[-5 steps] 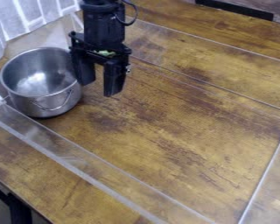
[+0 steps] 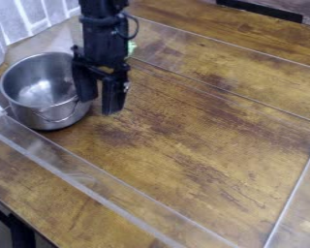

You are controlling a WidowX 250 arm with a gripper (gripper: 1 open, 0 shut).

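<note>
A steel pot (image 2: 42, 92) with a handle sits at the left of the wooden table. The black gripper (image 2: 100, 87) hangs from the top just right of the pot, its fingers partly over the rim and blurred; whether it is open or shut, or holds anything, is unclear. A small green object (image 2: 129, 47) lies behind the arm, mostly hidden by it.
The wooden table (image 2: 209, 136) is clear across the middle and right. Transparent strips or edges run along the front left and right. A light cloth (image 2: 13, 19) is at the back left.
The gripper has shifted a little to the left, toward the pot, and is now blurred. The pot looks unmoved.
</note>
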